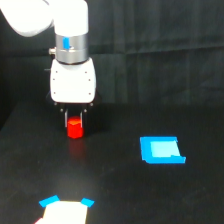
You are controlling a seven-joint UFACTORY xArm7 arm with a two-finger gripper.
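Note:
A small red block is at the left of the dark table, directly below the white arm. My gripper points down over it, its narrow fingers drawn in on the block's left and right sides. The fingers look shut on the block's upper part, while the lower part shows beneath the fingertips. Whether the block rests on the table or hangs slightly above it, I cannot tell.
To the right lies a pale square edged with blue tape. Another pale patch with blue tape at its corners sits at the front left edge. Dark curtain closes off the back; the table between is clear.

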